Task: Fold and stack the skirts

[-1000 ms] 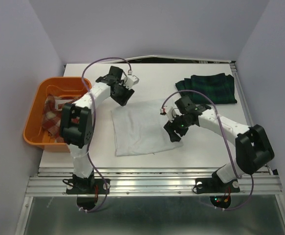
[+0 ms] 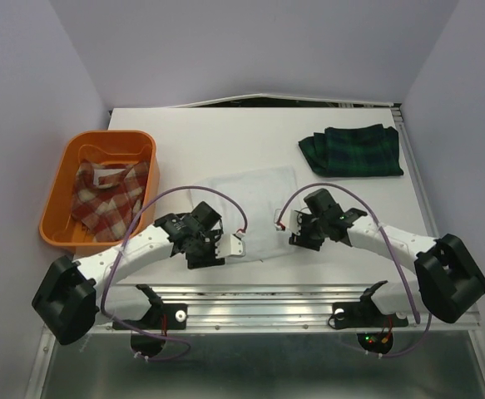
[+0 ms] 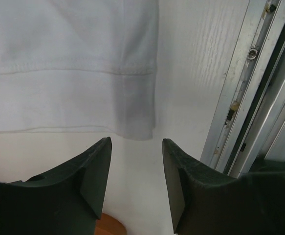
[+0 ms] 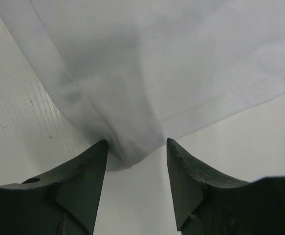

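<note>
A white skirt (image 2: 250, 191) lies spread on the white table. My left gripper is open above its near left corner, where a hem runs in the left wrist view (image 3: 83, 98). My right gripper hangs over the near right corner, its fingers apart, with the fabric (image 4: 132, 73) creased beneath and nothing seen held between them. At the back right lies a folded dark green plaid skirt (image 2: 350, 150).
An orange bin (image 2: 150, 145) holding red-brown plaid cloth stands at the left. Metal rails (image 2: 275, 291) edge the table's front. The back middle of the table is bare.
My left gripper has come from the skirt's back left corner down to its front left corner. My right gripper has shifted slightly down to the front right corner.
</note>
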